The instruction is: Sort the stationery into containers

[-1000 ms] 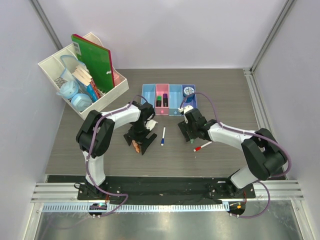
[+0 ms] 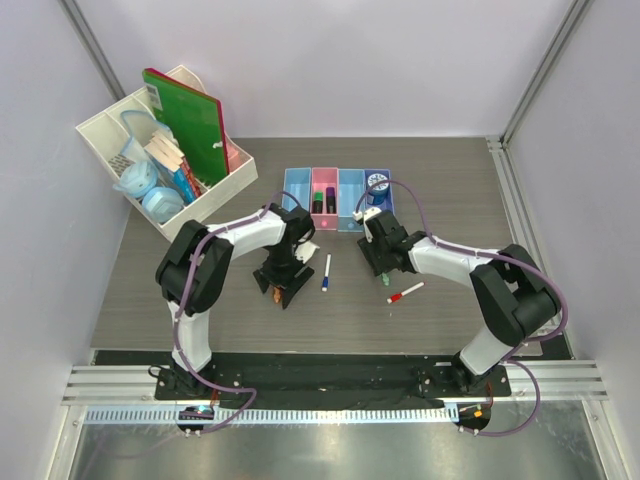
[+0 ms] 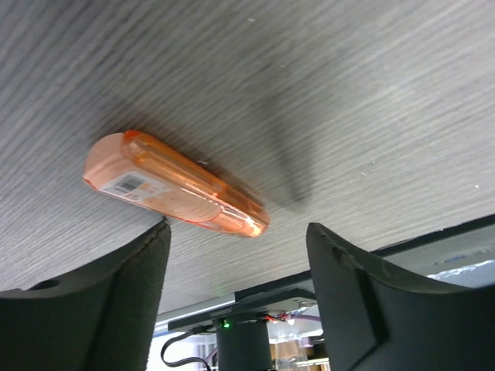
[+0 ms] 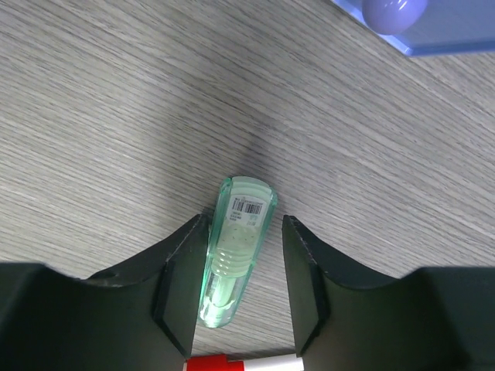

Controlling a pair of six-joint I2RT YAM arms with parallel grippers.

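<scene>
An orange highlighter (image 3: 174, 182) lies on the table under my open left gripper, just beyond its fingertips in the wrist view. A green highlighter (image 4: 236, 247) lies between the fingers of my right gripper, which stands part open around it; I cannot tell whether they touch it. A blue-capped white marker (image 2: 327, 272) lies between the arms, and a red-capped marker (image 2: 405, 292) lies right of the green highlighter. Four joined containers (image 2: 350, 195) stand at the back: the pink one holds dark markers, the dark blue one a round blue item.
A white organizer (image 2: 217, 200) with a green board, books and light blue items stands at the back left. The table (image 2: 450, 180) is clear at the back right. Its front edge lies just beyond the orange highlighter.
My right arm has shifted slightly, with the gripper over the green highlighter. My left gripper has moved a little around the orange highlighter.
</scene>
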